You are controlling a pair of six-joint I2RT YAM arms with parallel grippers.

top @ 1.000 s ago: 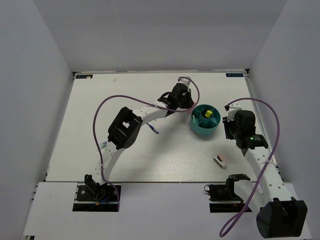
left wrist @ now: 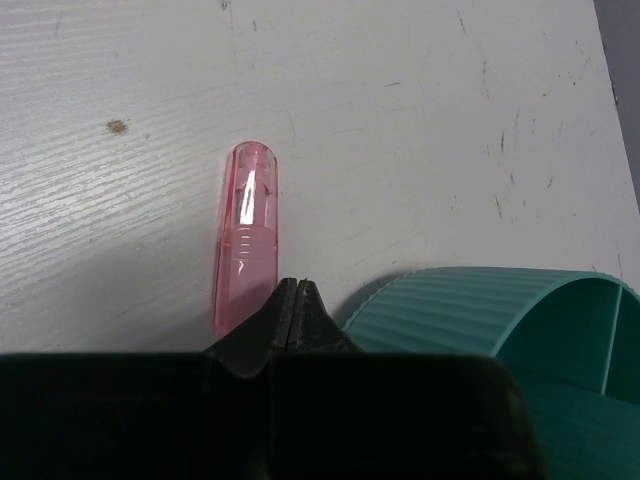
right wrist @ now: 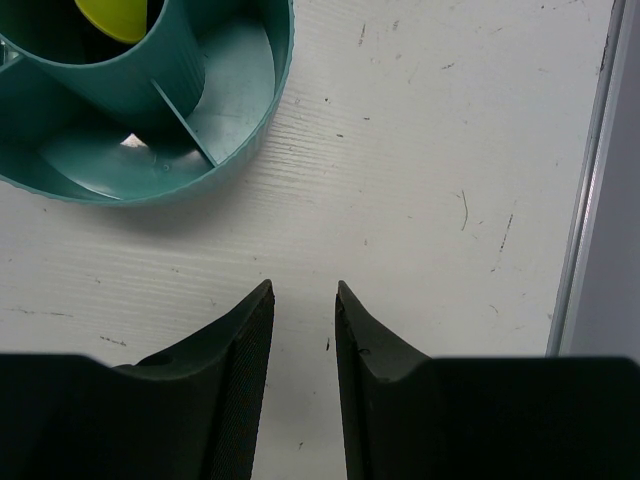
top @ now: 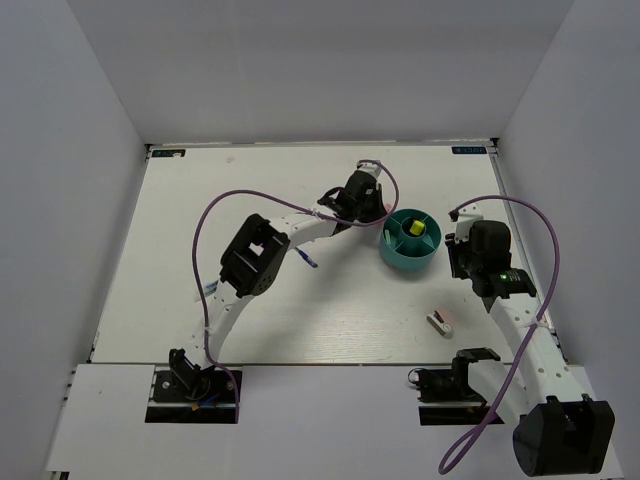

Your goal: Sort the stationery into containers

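A pink marker [left wrist: 248,230] with a clear pink cap appears in the left wrist view, its lower end hidden behind a finger. My left gripper is shut over that end, its tips together; nothing shows between them. Whether the marker rests flat cannot be told. Just right of these tips is the round teal organizer [top: 406,260], divided into compartments, with a yellow object [top: 417,228] in its middle cup. My right gripper hangs open and empty over bare table, to the organizer's right.
A stapler [top: 440,323] lies toward the front right. Beside the left arm is a blue pen [top: 306,257], and a small bluish item [top: 208,289] lies partly hidden farther left. The table's back and front middle are bare.
My left gripper has shifted very slightly toward the front, and its purple cable has swung a little to the right. The right arm and the organizer look unmoved.
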